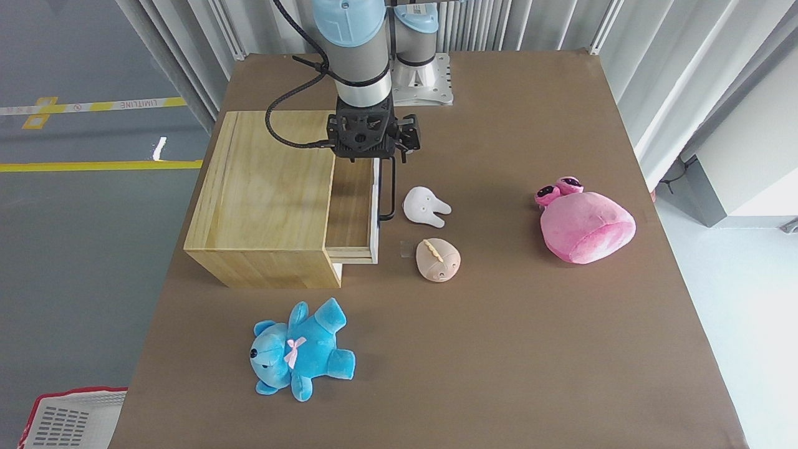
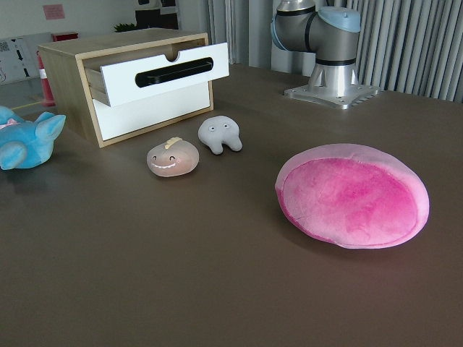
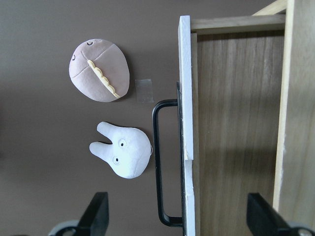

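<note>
A wooden box point(image 1: 262, 179) has its white-fronted drawer point(image 2: 116, 82) pulled out, empty where the wrist view shows it, with a black handle point(image 3: 159, 167). My gripper hangs over the drawer, open, its fingers wide apart at the bottom of the wrist view. Beside the drawer lie a white plush point(image 1: 423, 206) and a beige round plush point(image 1: 437, 260). A blue bear point(image 1: 314, 352) lies in front of the box, and a pink plush point(image 1: 587, 228) lies to the right.
The table point(image 1: 523, 359) is clear in the front right and between the small plushes and the pink one. The robot base point(image 1: 441, 82) stands at the back. A basket point(image 1: 71, 419) is on the floor at the front left.
</note>
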